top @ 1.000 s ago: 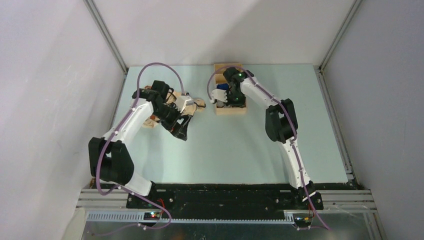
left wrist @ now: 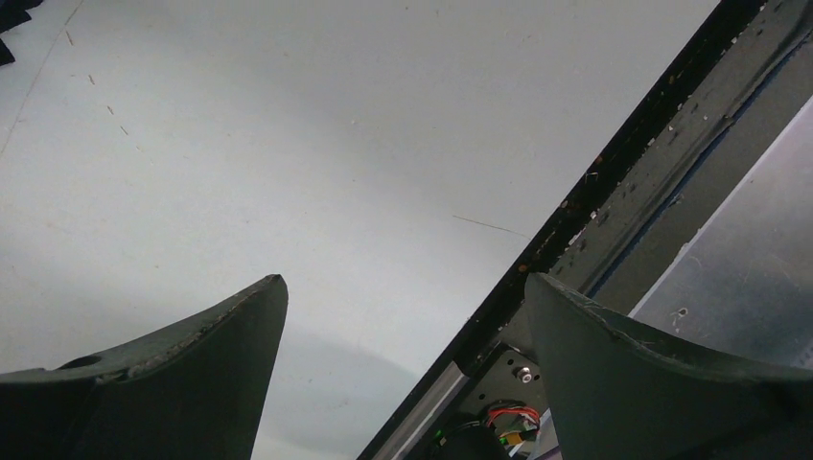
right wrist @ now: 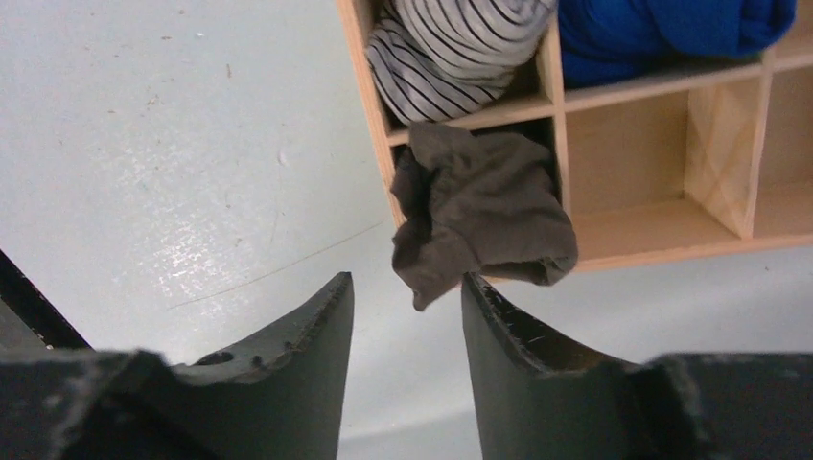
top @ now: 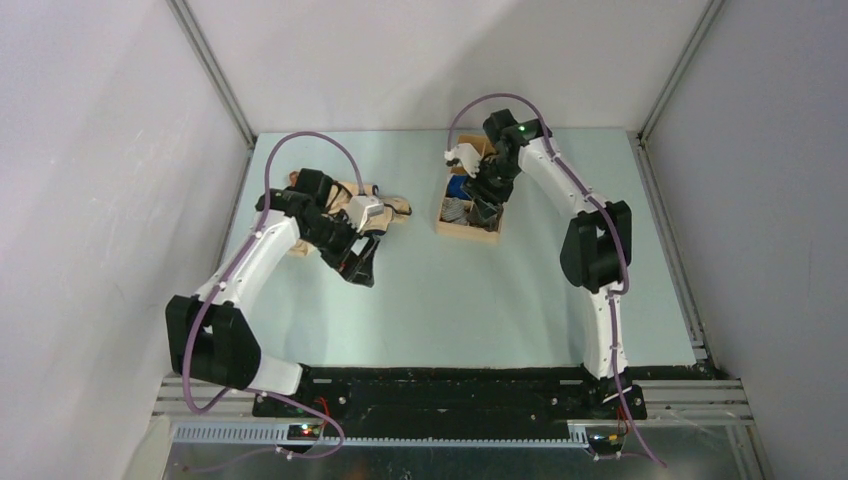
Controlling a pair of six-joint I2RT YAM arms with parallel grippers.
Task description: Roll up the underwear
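A wooden divided box (top: 465, 232) stands at the back, right of centre. In the right wrist view a crumpled dark grey cloth (right wrist: 489, 201) fills a corner compartment and hangs over its rim, beside striped fabric (right wrist: 431, 77) and blue fabric (right wrist: 662, 29). My right gripper is above and beside that corner, its fingers apart with nothing between them. My left gripper stands open and empty over the bare table near the front left, in front of a pile of beige fabric (top: 390, 210).
The middle and front of the table (top: 460, 310) are clear. Walls border the back and sides, with a black rail along the front edge. Two box compartments beside the dark cloth look empty.
My right arm has risen and moved to the right from over the box, uncovering more of it. The left arm shifted slightly toward the front.
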